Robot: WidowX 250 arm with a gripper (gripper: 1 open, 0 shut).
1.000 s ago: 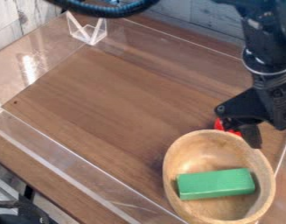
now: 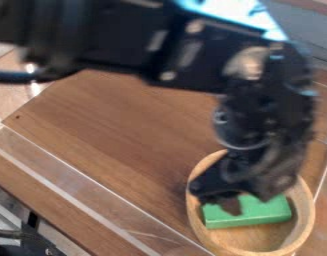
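A wooden bowl (image 2: 286, 232) stands at the lower right of the camera view with a green block (image 2: 259, 214) lying inside it. My gripper (image 2: 233, 190), black and blurred, hangs low over the bowl with its fingers over the left part of the block, hiding some of it. The gripper is open. Whether the fingertips touch the block cannot be told.
The wooden table (image 2: 99, 140) is clear to the left of the bowl. A clear strip runs along its front-left edge. The dark arm covers much of the upper view.
My gripper has moved down and left from beside the bowl to over the green block. The red object seen behind the bowl earlier is now hidden.
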